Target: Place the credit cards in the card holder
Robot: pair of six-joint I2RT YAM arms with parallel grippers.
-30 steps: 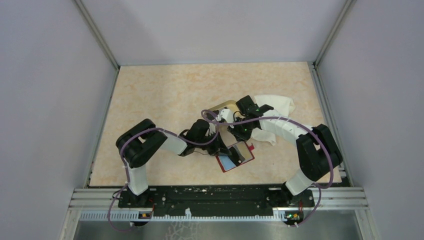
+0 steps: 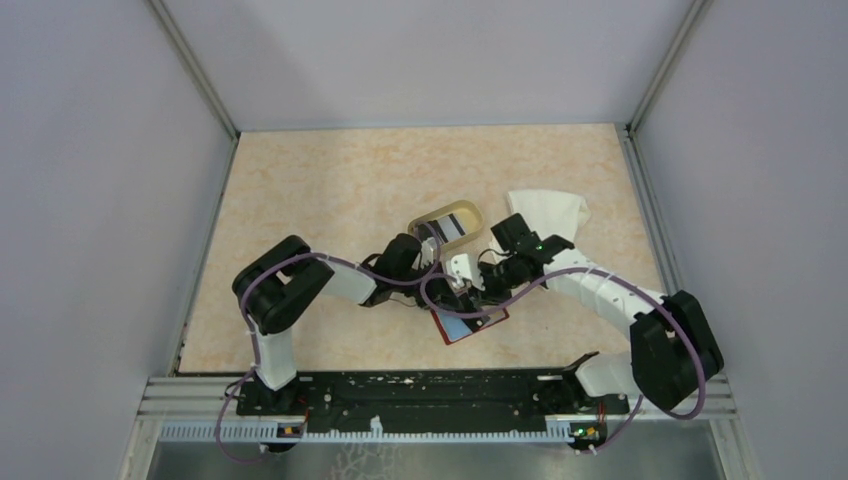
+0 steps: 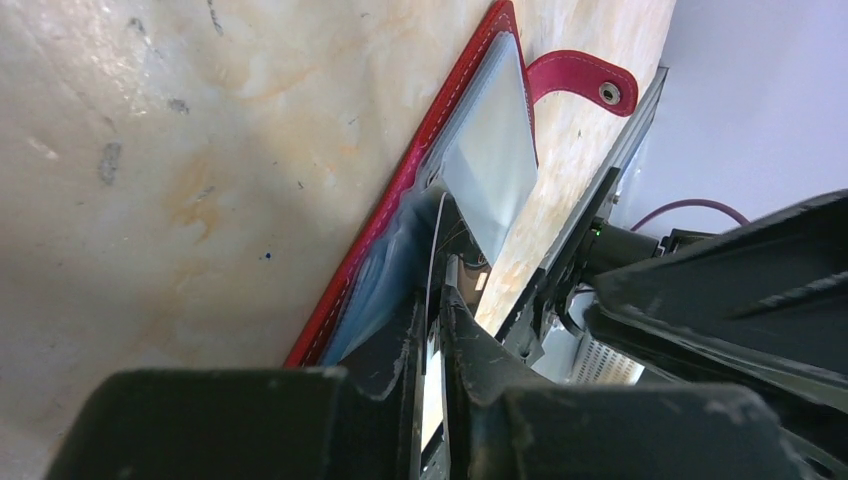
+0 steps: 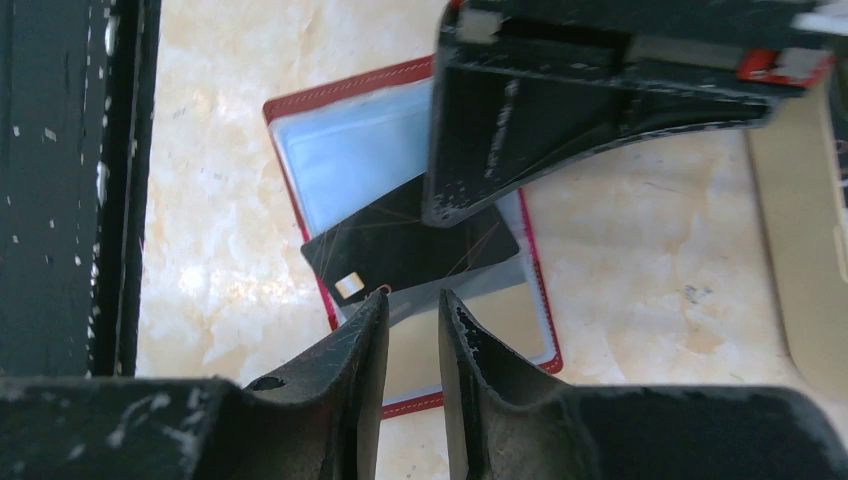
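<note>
The red-edged card holder (image 2: 456, 326) lies open near the table's front, with clear and blue sleeves (image 4: 350, 140). A black card (image 4: 390, 240) sits across a sleeve of it. My left gripper is at that sleeve, its fingers close round the black card's edge; whether they grip it I cannot tell. My right gripper is over the holder, its two fingertips a little apart above the lower sleeve, near the card; nothing shows between them.
A beige tray (image 2: 468, 218) with cards stands behind the holder. A white cloth (image 2: 545, 205) lies at the back right. The left half of the table is clear.
My right arm has moved forward, toward the table's front and over the holder. My left arm has barely moved.
</note>
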